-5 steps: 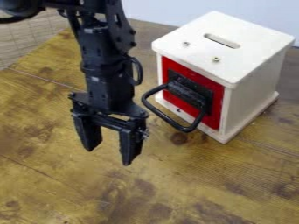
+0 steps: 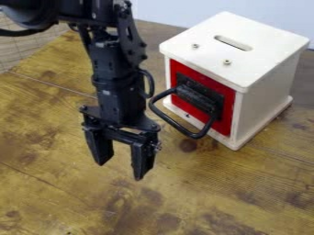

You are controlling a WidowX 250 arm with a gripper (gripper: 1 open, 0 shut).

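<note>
My black gripper [image 2: 120, 154] hangs low over the wooden table at the left of the view, its two fingers apart with nothing between them. To its right stands a white box [image 2: 263, 81] with a slot in the top and a red front panel [image 2: 181, 75]. A black U-shaped handle [image 2: 208, 123] juts from that panel toward the gripper, which is apart from it on the left.
Bare wooden table [image 2: 157, 207] fills the foreground and the left side. A wire mesh piece lies at the upper left edge, and a pale wall is behind the box.
My gripper has shifted slightly to the right over the last second. The box and its handle look unchanged.
</note>
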